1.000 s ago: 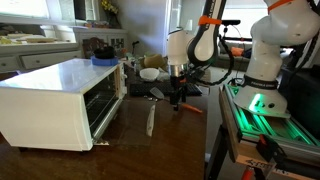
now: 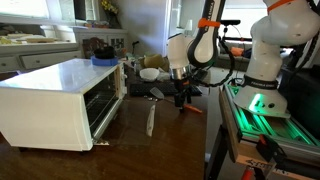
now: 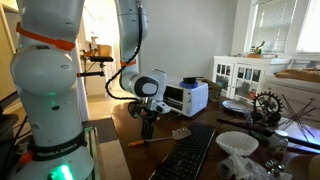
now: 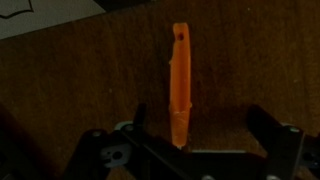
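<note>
An orange handle point(image 4: 180, 85) lies on the brown tabletop and runs into the space between my gripper's spread fingers in the wrist view. My gripper is open and holds nothing. Seen from the side, the gripper point(image 2: 184, 101) points down close above the table, beside the orange handle point(image 2: 193, 109). The second exterior view shows that the handle point(image 3: 136, 143) belongs to a spatula with a metal head point(image 3: 181, 133). Whether the fingertips touch the table cannot be made out.
A white toaster oven point(image 2: 65, 105) stands at the left in the first exterior view. A black rack point(image 3: 188, 155), a white bowl point(image 3: 238, 140) and a clear plastic bag point(image 3: 240, 167) sit nearby. Bare tabletop point(image 2: 110, 160) spreads in front of the oven.
My gripper appears to have come down very slightly near the orange handle. The objects on the table look unmoved.
</note>
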